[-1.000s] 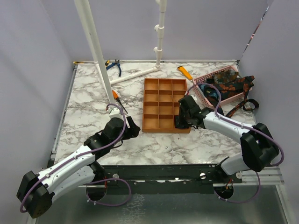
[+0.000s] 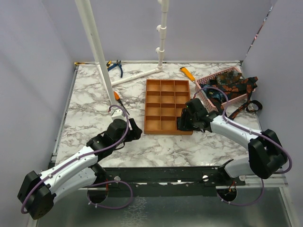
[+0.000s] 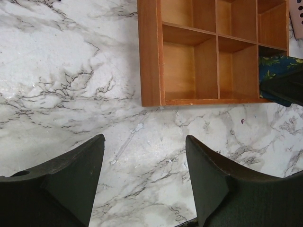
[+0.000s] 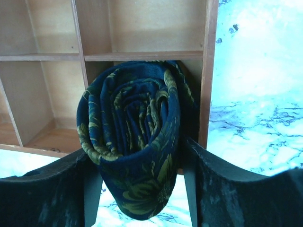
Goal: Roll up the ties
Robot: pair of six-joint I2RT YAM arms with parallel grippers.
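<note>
The rolled blue floral tie point(image 4: 135, 113) is only partly in the front right compartment of the wooden box point(image 4: 208, 90). Its near end bulges out past the box's front wall in the right wrist view. My right gripper is open around the roll, one finger at each side, and the tie fills most of the gap. In the left wrist view a bit of the tie point(image 3: 271, 71) shows beside a dark right finger. My left gripper stands open and empty over bare marble, left of the box's front edge.
The other box compartments point(image 2: 161, 106) are empty. A pink basket point(image 2: 220, 75) with dark floral fabric stands at the back right. White pipes point(image 2: 137, 76), pliers point(image 2: 115, 66) and an orange-handled tool point(image 2: 188, 74) lie behind. Marble in front is clear.
The left gripper stays open, moved slightly.
</note>
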